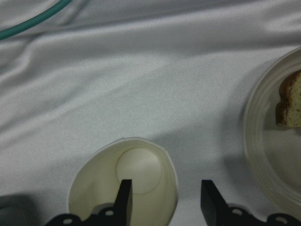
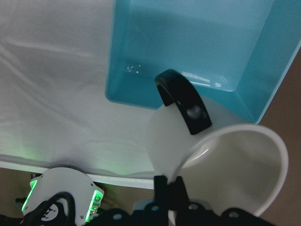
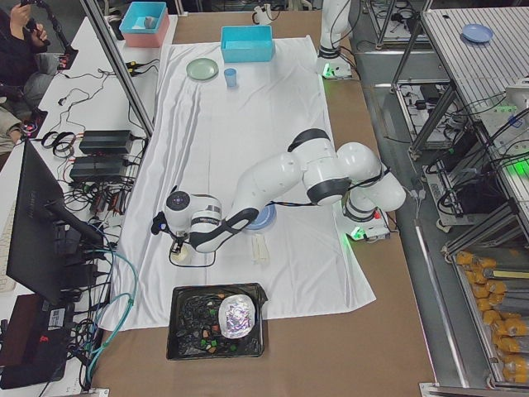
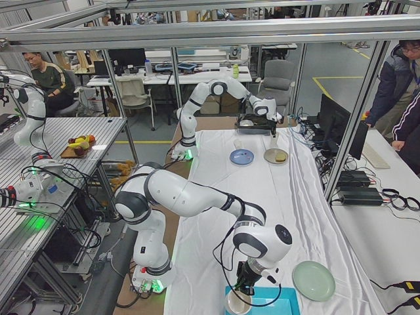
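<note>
My right gripper is shut on the rim of a white mug (image 2: 221, 169) with a black handle, tilted beside and partly over a blue bin (image 2: 197, 42). My left gripper stands open just over a white cup (image 1: 141, 169), one finger above its inside, the other outside its right side. A plate (image 1: 254, 141) with a bread slice (image 1: 289, 101) lies to the right in the left wrist view.
A green plate (image 4: 314, 281) and a blue cup (image 3: 231, 78) stand near the bin. A blue plate (image 4: 241, 157) and black tray (image 3: 216, 347) are at my left arm's end. The middle cloth is mostly clear.
</note>
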